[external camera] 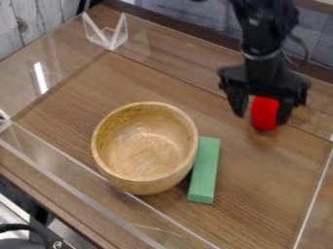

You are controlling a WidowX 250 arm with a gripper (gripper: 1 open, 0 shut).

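My gripper [251, 115] hangs from the top right, black, its fingertips down around a red rounded object [266, 113]. Whether the fingers touch it or grip it I cannot tell.
A wooden bowl [144, 146] sits at the lower centre left, with a green block [204, 171] to its right. A clear plastic item [109, 31] is at the top left. The wooden table [65, 97] is clear at the left.
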